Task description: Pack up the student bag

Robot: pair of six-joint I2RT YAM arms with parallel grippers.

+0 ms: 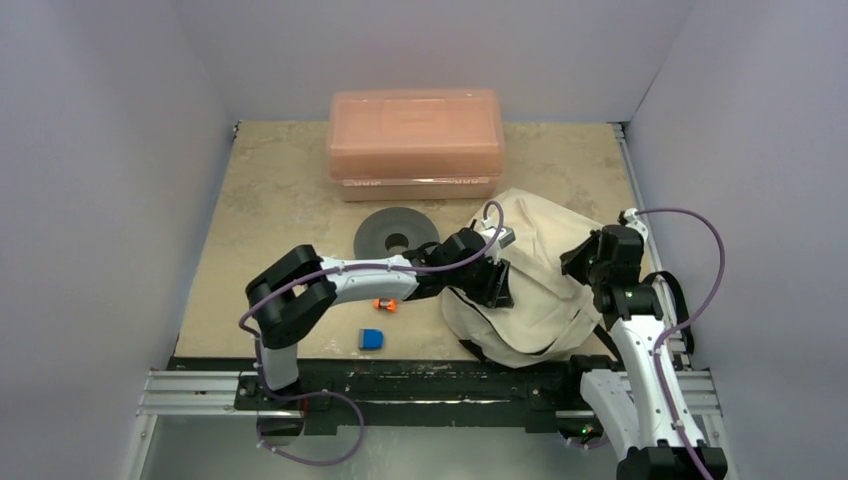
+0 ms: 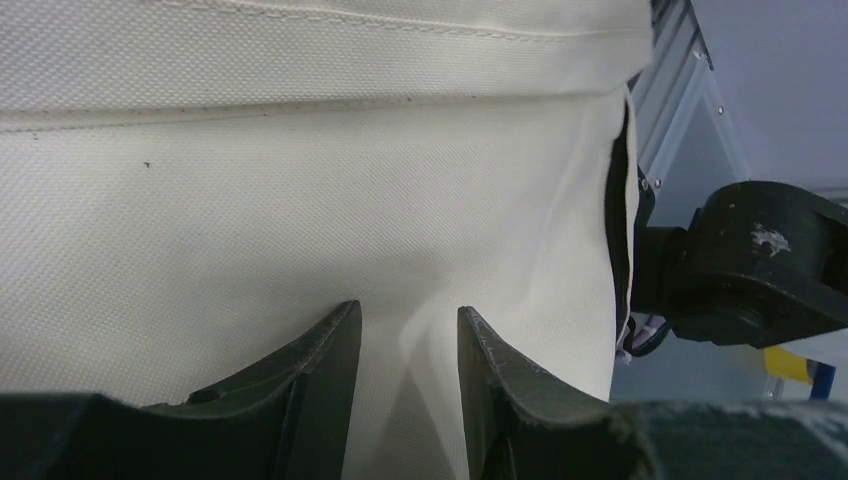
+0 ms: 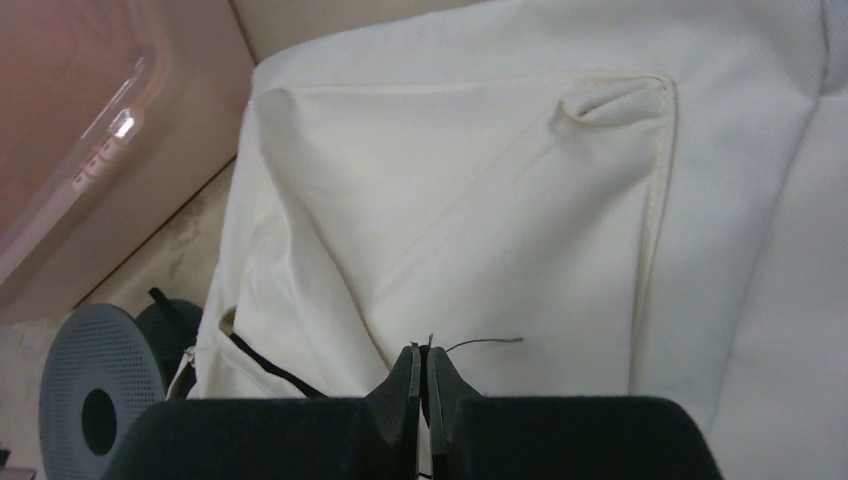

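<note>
The cream fabric bag (image 1: 545, 325) lies on the right half of the table, its cloth (image 3: 520, 220) filling much of the right wrist view. Over its left part hangs my left gripper (image 1: 503, 300). In the left wrist view the fingers (image 2: 330, 375) stand apart above the bag cloth (image 2: 300, 230), with nothing held between them. My right gripper (image 1: 566, 268) is over the bag's right side. Its tips are together in the right wrist view, where a thin black cord (image 3: 490, 341) shows just beyond them; whether they grip it is unclear. A blue block (image 1: 371, 339) and a small orange object (image 1: 385, 305) lie left of the bag.
At the back stands a closed translucent orange box (image 1: 415, 140). A grey round disc (image 1: 385, 228) lies in front of it, partly behind my left arm. Free table shows at the left and back right. Walls rise on both sides.
</note>
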